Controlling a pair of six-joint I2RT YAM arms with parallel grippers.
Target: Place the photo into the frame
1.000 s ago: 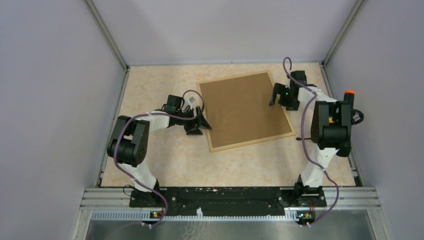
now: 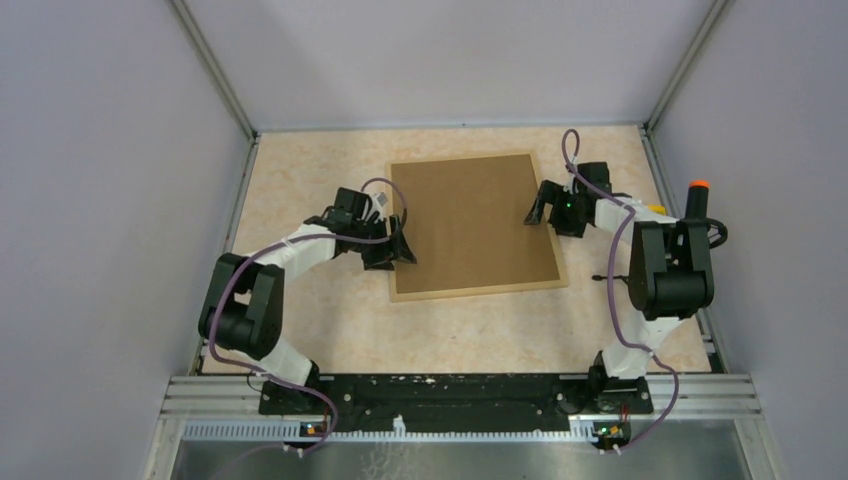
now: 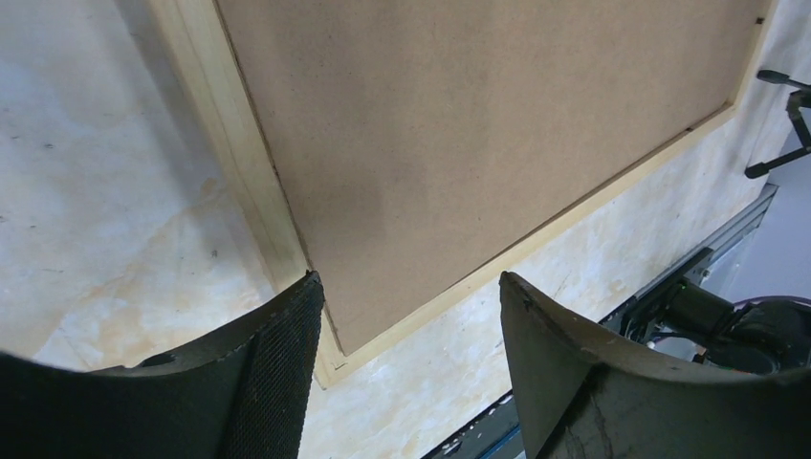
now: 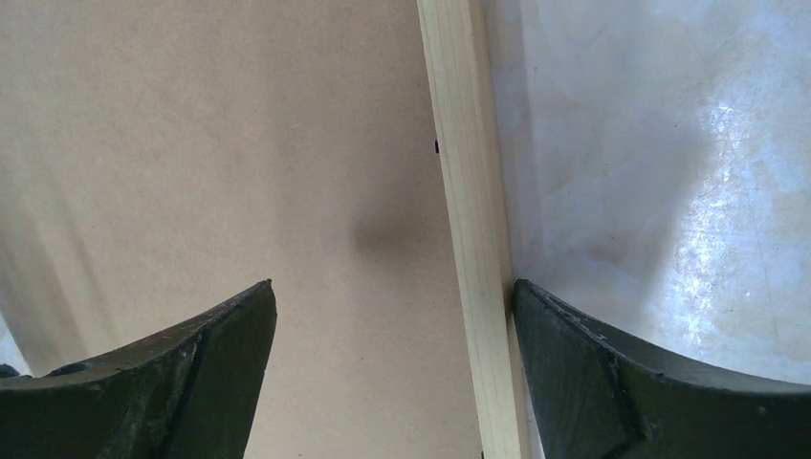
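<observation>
The frame (image 2: 478, 294) lies face down on the table, its pale wooden rim around a brown backing board (image 2: 470, 225). No photo shows in any view. At its left side is my left gripper (image 2: 402, 262), partly open and empty; in the left wrist view its fingers (image 3: 277, 354) hang above the frame's near-left corner. My right gripper (image 2: 541, 222) stands open across the right rim. In the right wrist view, one finger (image 4: 564, 354) is against or very close to the rim's outer side, and the other (image 4: 215, 368) is over the board.
To the frame's right lies a small black stand-like item (image 3: 801, 120). A dark tool with an orange end (image 2: 699, 185) leans by the right wall, near a yellow object (image 2: 656, 209). Bare table shows left and in front of the frame.
The frame has shifted left and turned straighter. My right gripper moved slightly left and toward the front. The left gripper drew back slightly left.
</observation>
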